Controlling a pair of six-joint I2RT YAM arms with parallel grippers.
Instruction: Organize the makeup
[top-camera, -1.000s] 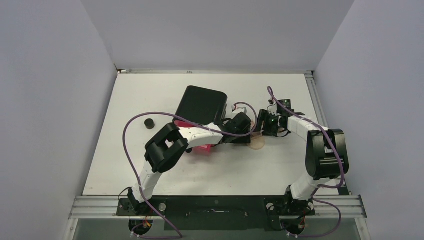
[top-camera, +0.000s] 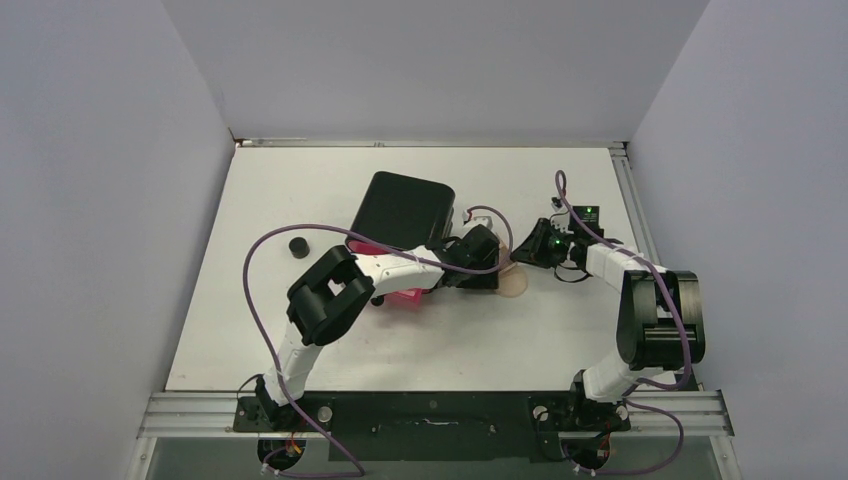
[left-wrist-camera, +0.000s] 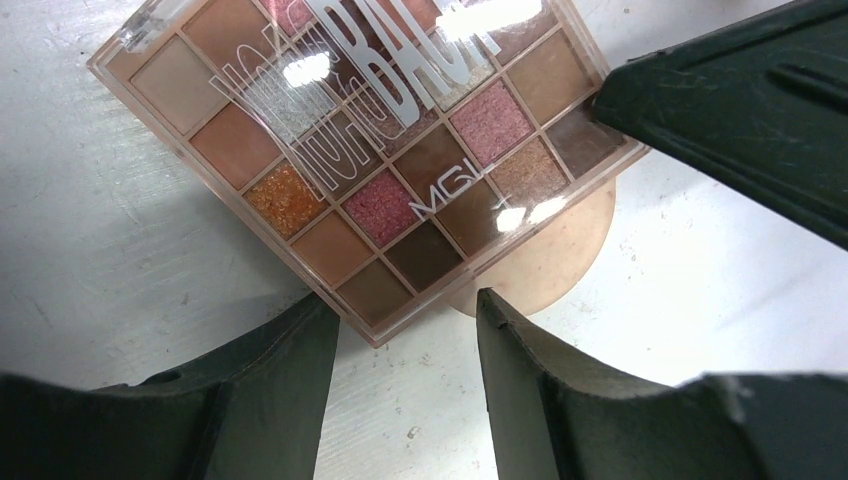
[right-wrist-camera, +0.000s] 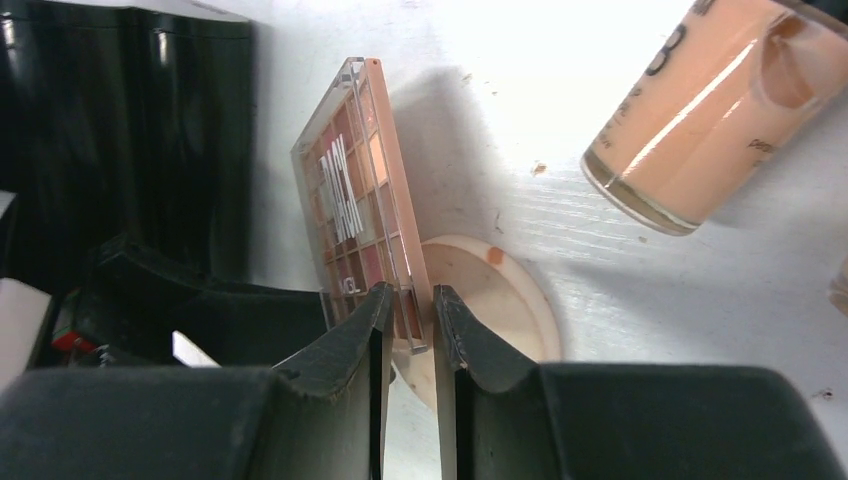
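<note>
An eyeshadow palette (left-wrist-camera: 380, 205) with a clear lid is tilted above a round beige disc (left-wrist-camera: 545, 260). In the right wrist view my right gripper is shut on the palette's (right-wrist-camera: 355, 190) near edge. My left gripper is at the palette's lower edge in its wrist view; its fingertips look apart there, and I cannot tell whether they touch it. In the top view the two grippers meet right of a black case (top-camera: 398, 205).
A foundation bottle (right-wrist-camera: 700, 110) lies right of the palette in the right wrist view. A pink item (top-camera: 405, 295) sits under the left arm. A small black jar (top-camera: 298, 247) stands on the left. The table's front is clear.
The right arm has shifted slightly to the right and its gripper has turned. The left arm is almost unchanged.
</note>
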